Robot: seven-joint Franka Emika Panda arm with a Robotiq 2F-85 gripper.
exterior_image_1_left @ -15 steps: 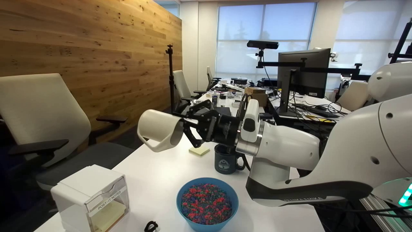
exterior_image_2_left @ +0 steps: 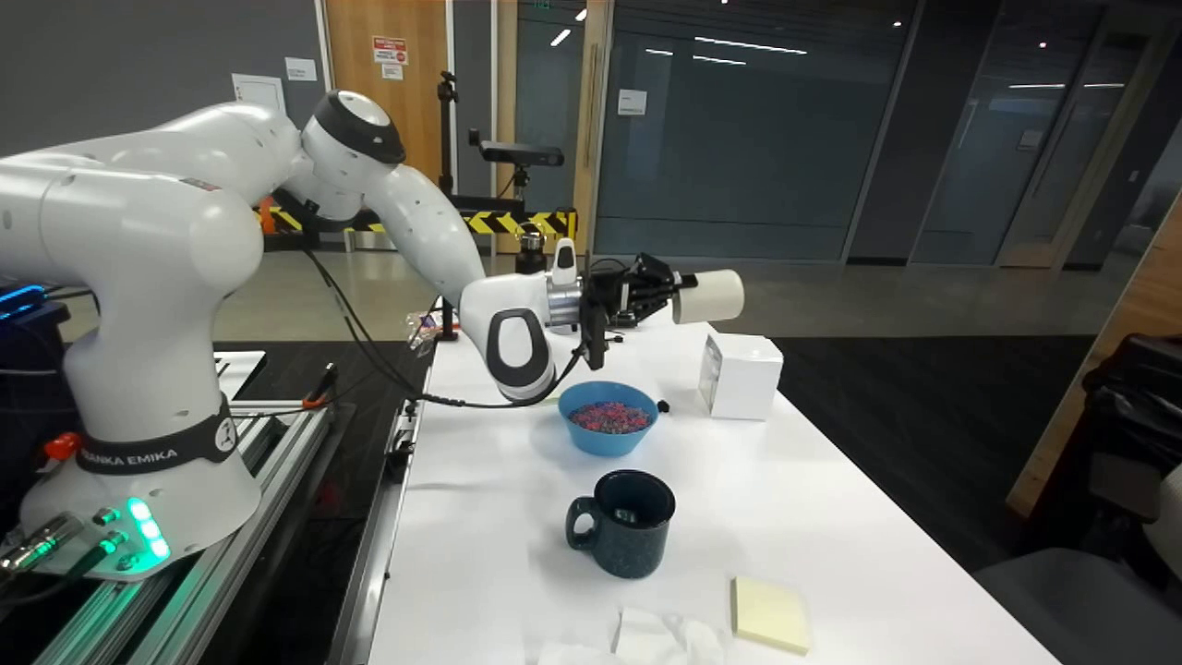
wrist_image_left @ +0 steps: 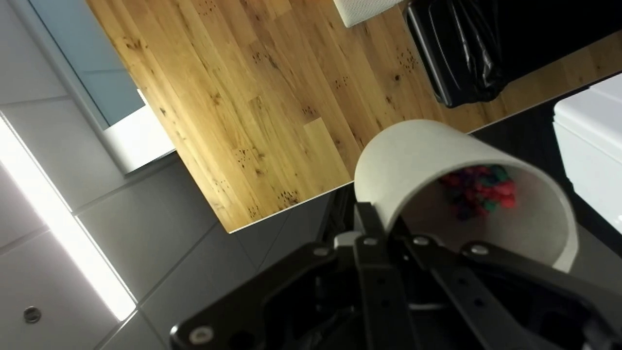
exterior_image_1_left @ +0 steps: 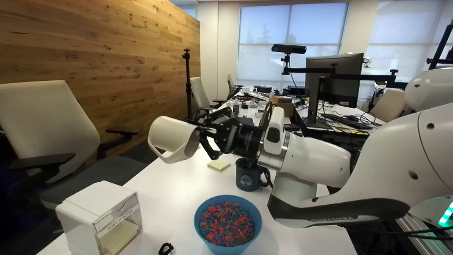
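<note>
A white mug (exterior_image_1_left: pixel 173 136) hangs in the air above the table, lying on its side, with my gripper (exterior_image_1_left: pixel 202 131) shut on its rim. Some red, green and dark blue bits (wrist_image_left: pixel 479 191) lie inside that white mug (wrist_image_left: pixel 402 157), as the wrist view shows. On the table stands a blue bowl (exterior_image_1_left: pixel 201 231) filled with the same kind of coloured bits; the held mug is higher and farther to the left in exterior view 1. A dark mug (exterior_image_2_left: pixel 629 543) stands upright on the table, apart from the bowl.
A white Post-it box (exterior_image_1_left: pixel 95 204) sits at the table's near left, with a small black item (exterior_image_1_left: pixel 166 248) between it and the bowl. Yellow sticky notes (exterior_image_2_left: pixel 770 613) and crumpled white tissue (exterior_image_2_left: pixel 665 639) lie past the dark mug. Much of the tabletop is bare.
The gripper and white mug have risen slightly and shifted a little left in exterior view 1. The bowl, dark mug and box have stayed put.
</note>
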